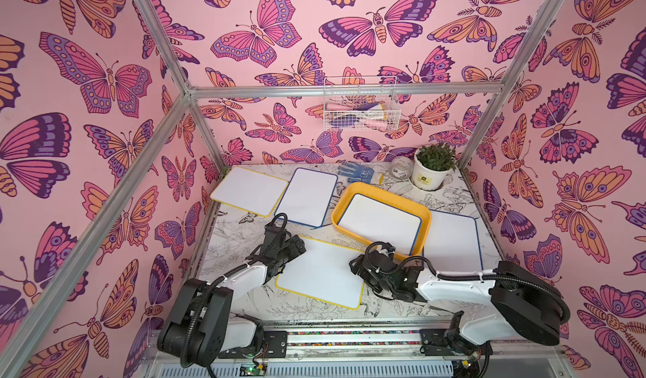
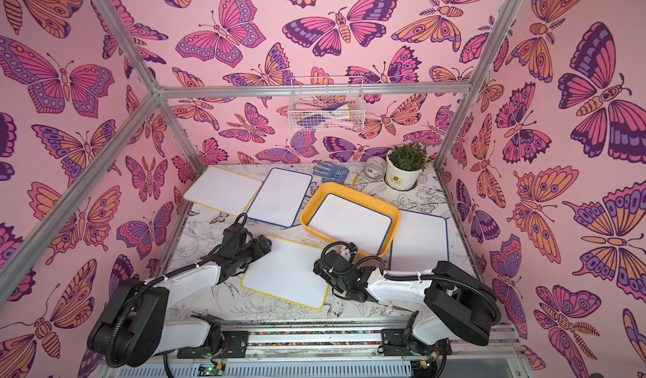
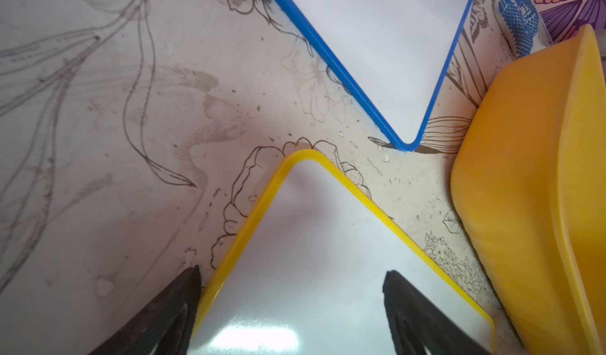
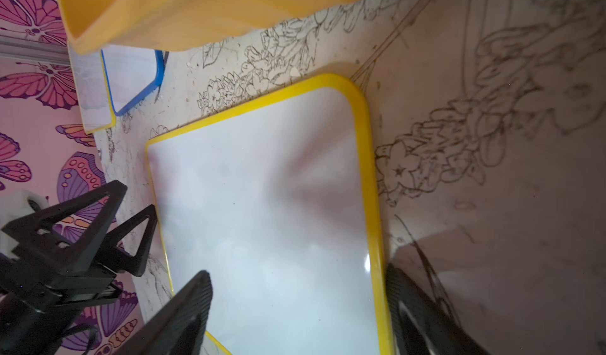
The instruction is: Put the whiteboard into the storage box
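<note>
A white whiteboard with a yellow rim (image 1: 321,273) lies on the table between my arms. The yellow-orange storage box (image 1: 334,226) stands behind it and holds a blue-rimmed whiteboard (image 1: 380,223). My left gripper is open over the board's left end, one finger at its yellow edge (image 3: 243,238). Over the right end, my right gripper is open too; its right-hand finger (image 4: 404,298) is against the outside of the yellow edge. Neither has anything clamped.
Another yellow-rimmed whiteboard (image 1: 249,189) and a blue-rimmed one (image 1: 308,196) lie at the back left. A blue-rimmed board (image 1: 454,240) lies right of the box. Blue gloves (image 1: 355,171), a tape roll (image 1: 401,168) and a potted plant (image 1: 430,169) stand behind.
</note>
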